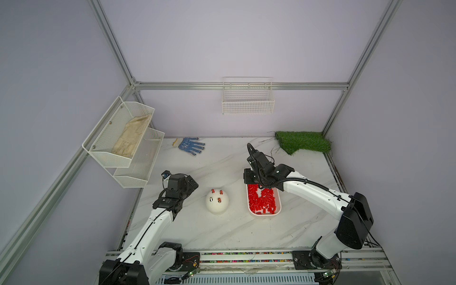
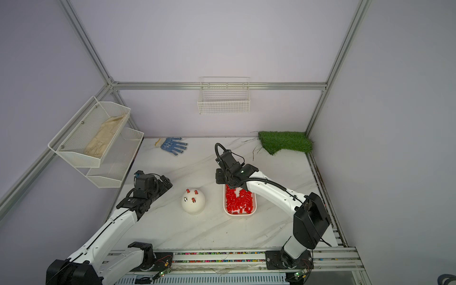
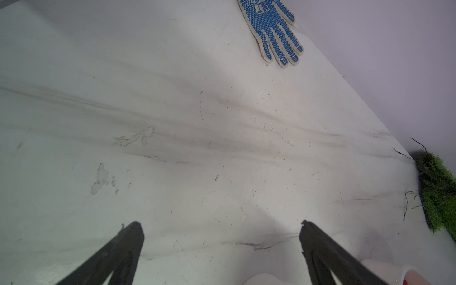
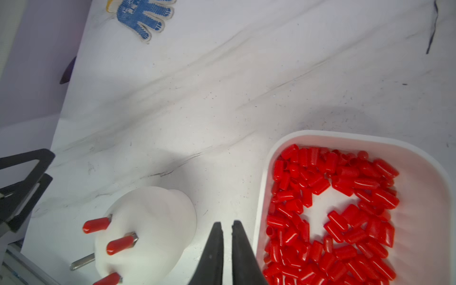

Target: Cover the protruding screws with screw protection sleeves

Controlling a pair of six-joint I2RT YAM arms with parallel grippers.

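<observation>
A white dome (image 4: 156, 223) stands mid-table with screws sticking out of it. Red sleeves cover three of them: two sleeves (image 4: 96, 225) on the far side, a third sleeve (image 4: 120, 244) in the middle. One bare metal screw (image 4: 82, 261) points left. Loose red sleeves (image 4: 339, 223) lie in a white tray (image 4: 361, 137) right of the dome. My right gripper is shut, with nothing showing between its fingers, between dome and tray in its view. To the dome's left, my left gripper is open and empty.
A blue glove (image 1: 191, 145) lies at the back left, and green turf (image 1: 302, 142) at the back right. White wire shelves (image 1: 125, 142) hang on the left wall. Clear table lies behind and in front of the dome.
</observation>
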